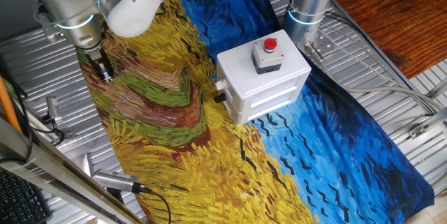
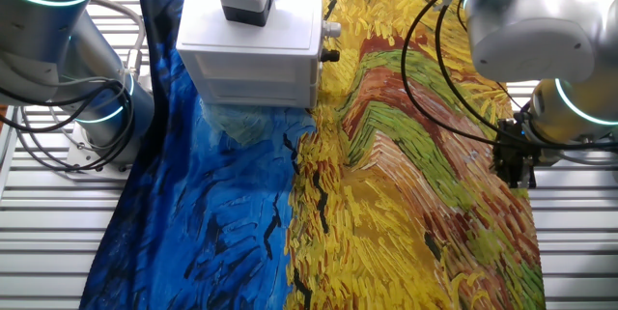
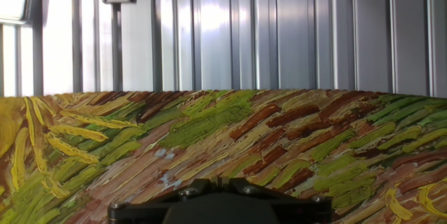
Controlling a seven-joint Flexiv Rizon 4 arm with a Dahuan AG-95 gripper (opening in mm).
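My gripper [image 1: 107, 79] points down over the brown-and-green part of the painted cloth [image 1: 154, 189], close to the cloth's edge. Its black fingers meet at the bottom middle of the wrist view, so the gripper is shut, and nothing shows between them. In exterior view 2 the same gripper [image 2: 517, 170] hangs at the right side, partly crossed by dark cables. A white box [image 1: 241, 74] stands on the cloth, well apart from the gripper. On its top sits a small switch unit [image 1: 267, 60] with a red button [image 1: 270, 44].
Ribbed metal table [image 3: 279, 28] shows beyond the cloth's edge. The arm's base [image 1: 307, 15] stands behind the box. A metal cylinder with a cable [image 1: 115, 181] lies near the frame posts at lower left. The cloth's yellow area is clear.
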